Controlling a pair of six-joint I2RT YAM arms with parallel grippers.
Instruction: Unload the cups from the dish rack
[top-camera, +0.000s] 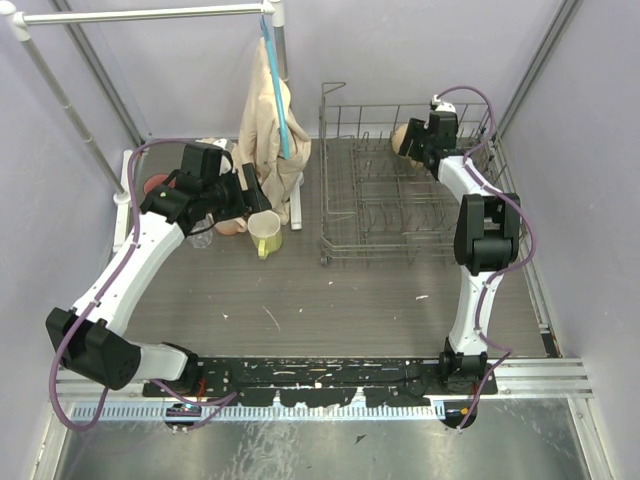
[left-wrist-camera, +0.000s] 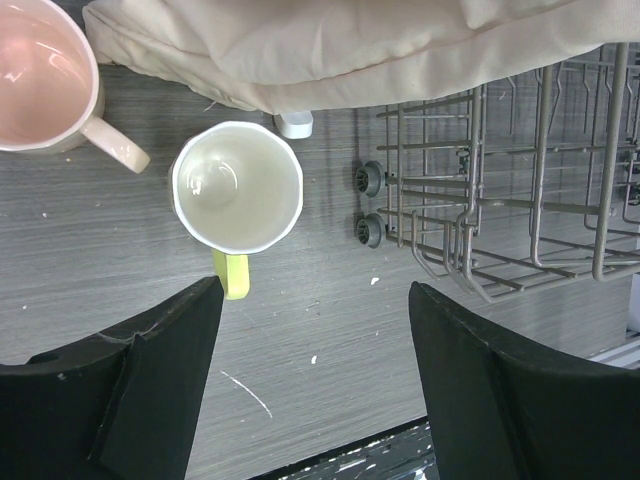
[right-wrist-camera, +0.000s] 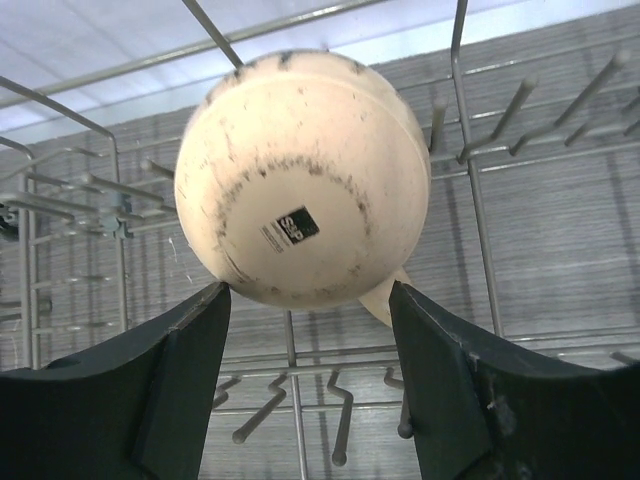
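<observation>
An upside-down cream cup (right-wrist-camera: 300, 180) lies at the back of the wire dish rack (top-camera: 323, 200), its handle pointing down between the wires. My right gripper is open, its fingertips at the cup's lower edge. My left gripper (top-camera: 250, 190) is open above a yellow-green mug (left-wrist-camera: 237, 190) with a white inside, which stands on the table left of the rack, handle toward me. A pink cup (left-wrist-camera: 40, 85) stands beside that mug, and a clear glass (top-camera: 200, 235) shows near it in the top view.
A beige cloth (top-camera: 265, 140) hangs from a white rail (top-camera: 140, 14) behind the cups. The table (top-camera: 330, 310) in front of the rack and mug is clear.
</observation>
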